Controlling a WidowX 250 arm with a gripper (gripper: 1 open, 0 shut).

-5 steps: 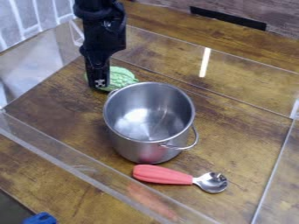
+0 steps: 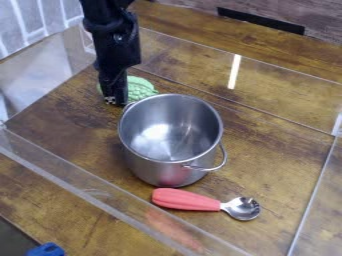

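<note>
My dark gripper (image 2: 115, 92) reaches down from the top left onto a pale green, bumpy bitter melon behind the steel pot. It appears shut, and whether any bitter melon is between its fingers is hidden. The steel pot (image 2: 170, 140) with a wire handle stands upright in the middle. A scoop spoon with a red handle (image 2: 187, 200) lies in front of it.
A wooden work surface (image 2: 267, 140) has clear space to the right and left of the pot. Transparent edging runs around it. A blue object (image 2: 46, 249) sits at the bottom left corner.
My gripper has shifted slightly over the green item, which shows a little differently around it. The pot and spoon have not moved.
</note>
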